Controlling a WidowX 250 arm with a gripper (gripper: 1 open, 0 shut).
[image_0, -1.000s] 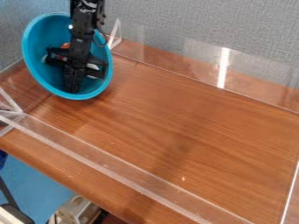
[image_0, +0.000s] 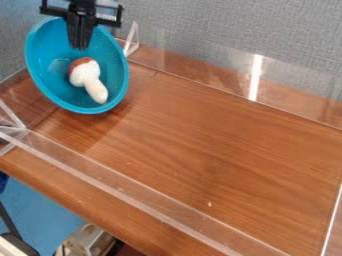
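Note:
A blue bowl (image_0: 110, 95) stands at the back left corner of the wooden surface. Inside it lies a white, elongated object with a reddish patch (image_0: 90, 80). My black gripper (image_0: 80, 40) is at the top of the view, above the bowl's back part, shut, with nothing visible between its fingers.
The wooden table (image_0: 214, 160) is clear to the right and front of the bowl, edged by transparent walls. A grey wall (image_0: 227, 35) stands behind it.
My gripper has risen from down inside the bowl to its top, uncovering the white object, which stays in the bowl.

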